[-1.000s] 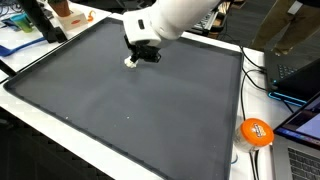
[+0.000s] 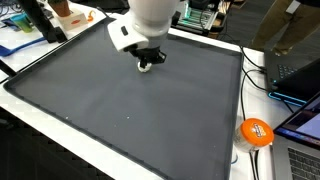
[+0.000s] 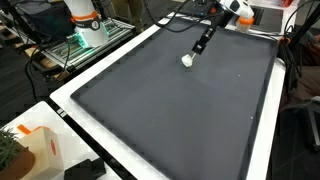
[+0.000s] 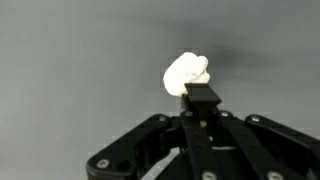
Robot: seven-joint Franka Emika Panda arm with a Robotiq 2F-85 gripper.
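A small white, crumpled-looking piece (image 4: 184, 73) shows at the fingertips of my gripper in the wrist view. The fingers are shut on its edge, and most of it sticks out beyond them. In exterior view 2 the gripper (image 3: 195, 49) is low over the grey board, with the white piece (image 3: 188, 60) just below its tips. Whether the piece touches the board I cannot tell. Exterior view 1 shows the white piece (image 2: 145, 67) under the arm, toward the back of the board.
The dark grey board (image 2: 100, 105) is otherwise bare, with wide free room in front and to the left. An orange-topped white object (image 2: 254, 134) stands off its right edge. Cables and a keyboard (image 2: 298, 80) lie beyond on the right.
In exterior view 1 the white piece has shifted a little to the right along with my gripper. The arm has changed its angle and its body has moved left.
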